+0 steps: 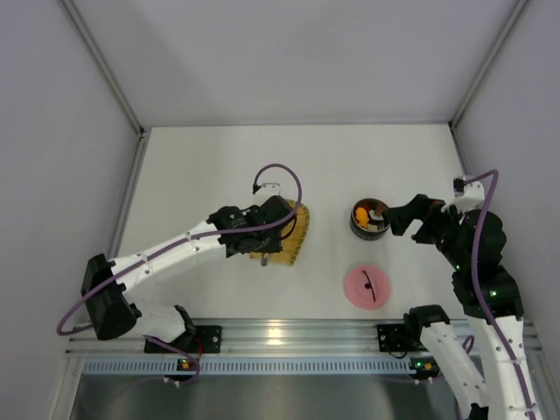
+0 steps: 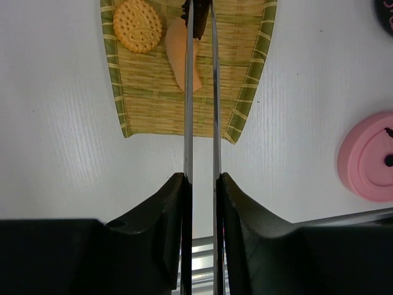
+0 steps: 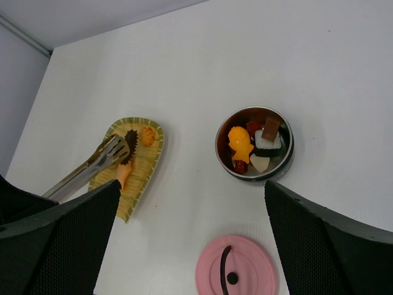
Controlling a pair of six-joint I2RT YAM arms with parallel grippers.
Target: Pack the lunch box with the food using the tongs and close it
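Observation:
My left gripper is shut on a pair of metal tongs (image 2: 217,117), whose two arms stand a little apart. The tongs' far ends reach a dark brown food piece (image 2: 199,18) on the woven bamboo tray (image 2: 147,117); whether they grip it I cannot tell. Beside it on the tray lie a round yellow biscuit (image 2: 137,26) and a peach-coloured curved piece (image 2: 178,52). The round metal lunch box (image 3: 288,163) holds an orange figure-shaped piece (image 3: 239,142), a white-and-black piece (image 3: 268,141) and other bits. Right of the box, my right gripper is open and empty.
A pink round lid (image 3: 245,270) with a black strap lies in front of the lunch box, apart from it. The white table (image 1: 201,166) is bare behind the tray and between tray and box. A metal rail (image 1: 289,331) runs along the front edge.

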